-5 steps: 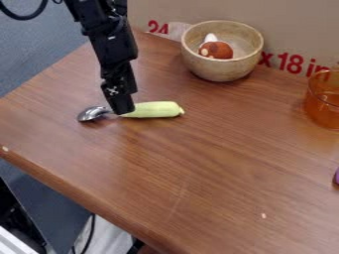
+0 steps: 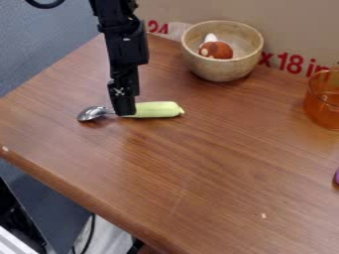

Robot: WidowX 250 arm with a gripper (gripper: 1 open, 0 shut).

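My black gripper point(image 2: 125, 105) is low over the wooden table, directly at a metal spoon point(image 2: 93, 114) and a pale yellow-green corn or squash-like piece point(image 2: 158, 109), which lies to its right. The gripper's tips cover the place between the spoon's bowl and the pale piece; whether they are open or shut on something cannot be made out.
A wooden bowl point(image 2: 221, 61) at the back holds a brown round item and something white. An orange translucent container point(image 2: 322, 97) is at the right, with a purple object point(image 2: 335, 177) at the edge below it. The table's front and middle are clear.
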